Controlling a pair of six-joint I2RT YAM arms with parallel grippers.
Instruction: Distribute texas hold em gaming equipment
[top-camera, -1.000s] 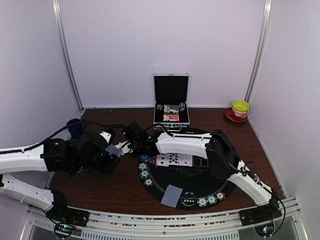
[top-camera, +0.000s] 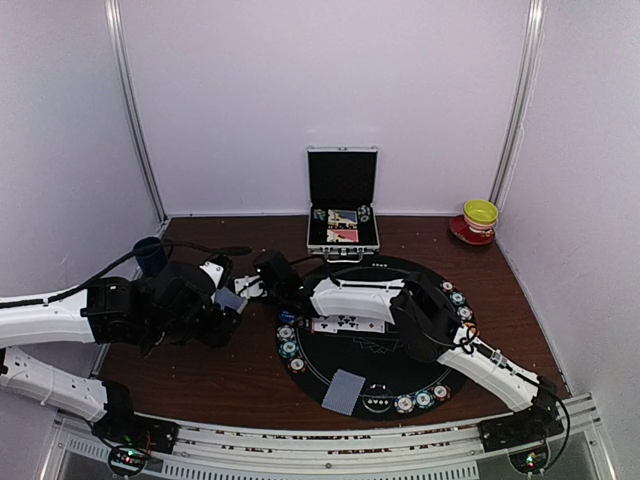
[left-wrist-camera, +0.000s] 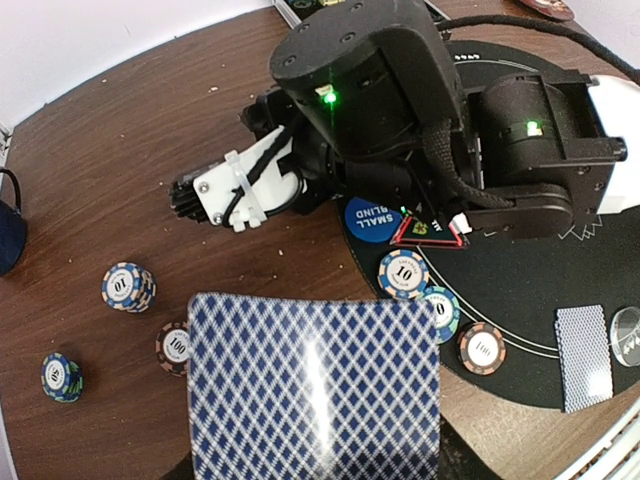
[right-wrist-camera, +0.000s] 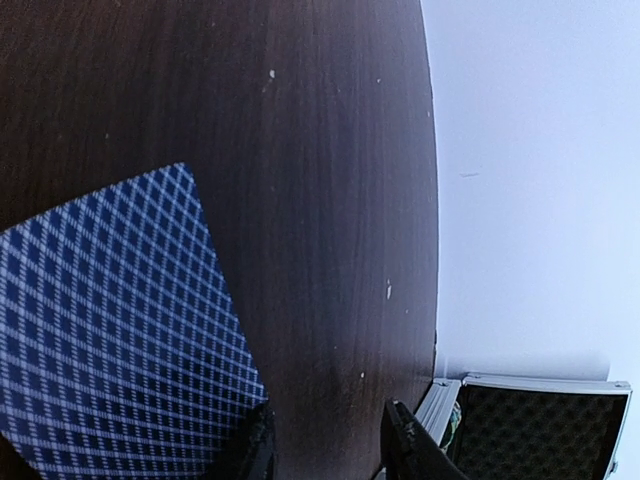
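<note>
My left gripper (top-camera: 224, 302) is shut on a blue-and-white checked card deck (left-wrist-camera: 315, 385), held up over the table's left part. The deck's patterned face hides most of the fingers in the left wrist view. Beside it, my right gripper has a gap between its fingers and nothing in it. The deck (right-wrist-camera: 120, 330) fills the lower left of the right wrist view, apart from those fingers. Face-up cards (top-camera: 350, 323) lie in a row on the black poker mat (top-camera: 330, 362). A patterned card (top-camera: 343, 392) rests face down at the mat's front.
Chip stacks (left-wrist-camera: 128, 288) stand on the wood left of the mat, and several chips (top-camera: 404, 404) line its edge. An open case (top-camera: 343, 249) is at the back. Bowls (top-camera: 480, 213) sit back right, a dark blue cup (top-camera: 150, 257) at left.
The right arm's elbow has swung left and toward the front, over the mat. The right gripper has shifted slightly beside the deck. My left arm and the deck stay about where they were.
</note>
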